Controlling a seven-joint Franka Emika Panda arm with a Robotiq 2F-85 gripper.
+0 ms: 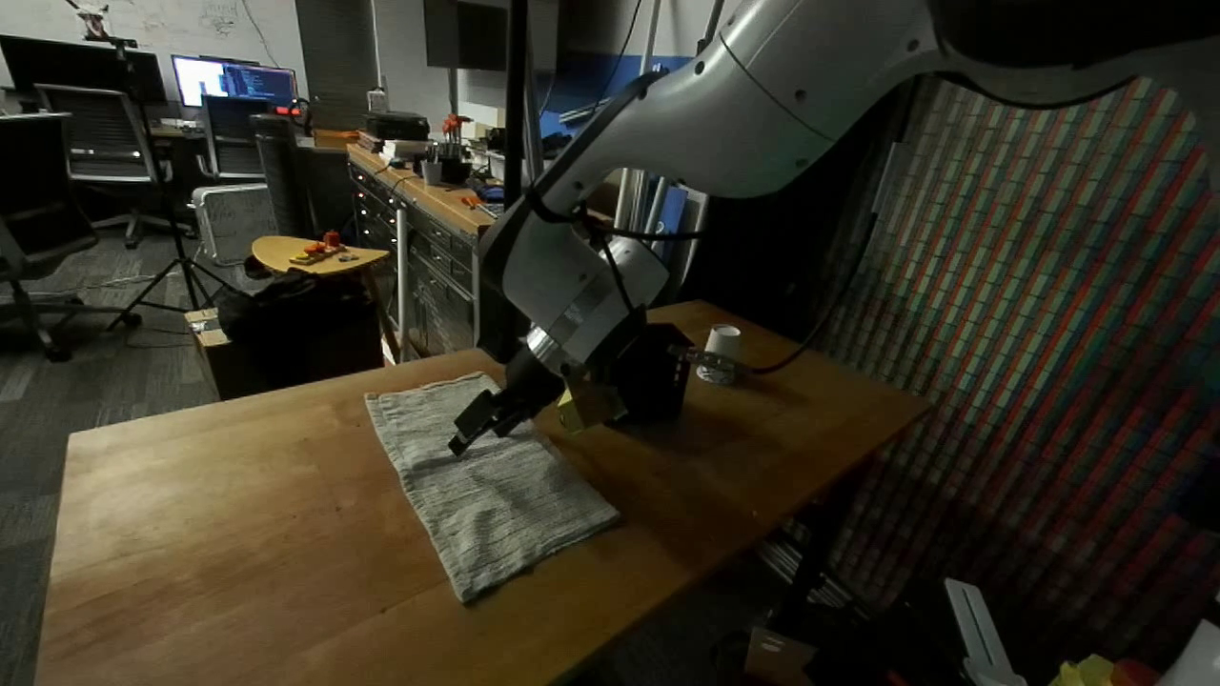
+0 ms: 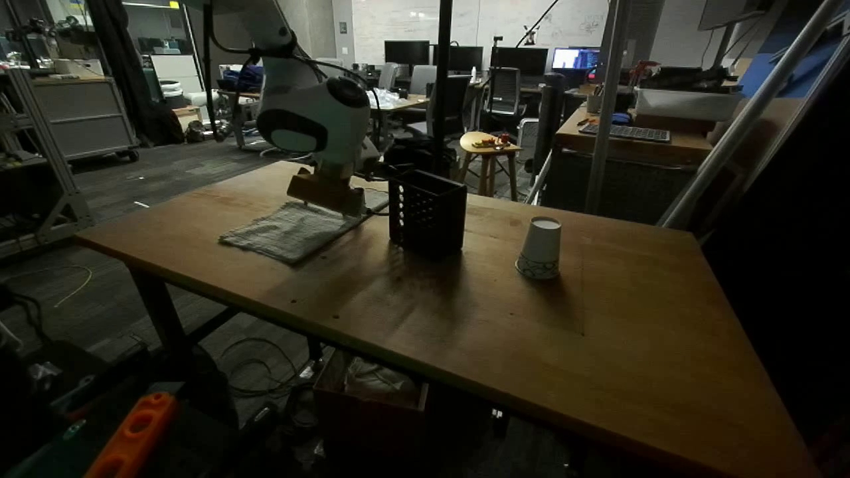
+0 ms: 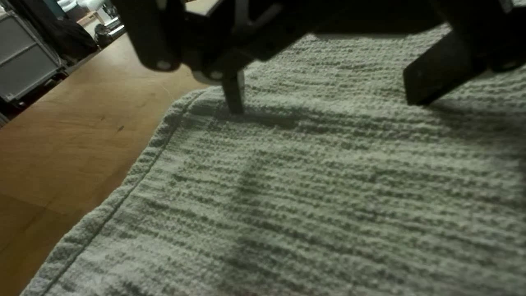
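Note:
A light grey-green ribbed cloth (image 1: 492, 503) lies flat on the wooden table, its hemmed edge crossing the left of the wrist view. Over the cloth's far part is my gripper (image 1: 477, 440), tilted and low. In the wrist view the gripper is open, its two fingers wide apart with only the cloth's surface (image 3: 320, 197) below and between them. The left fingertip (image 3: 235, 101) is close to the hem and seems to reach the cloth; whether it touches is hard to tell. In exterior view 2 the arm hides part of the cloth (image 2: 291, 235).
A black perforated bin (image 2: 430, 215) stands on the table beside the cloth, close to the arm. Past it is an upside-down white paper cup (image 2: 539, 248). The table's surface (image 1: 229, 514) is bare on the other side of the cloth.

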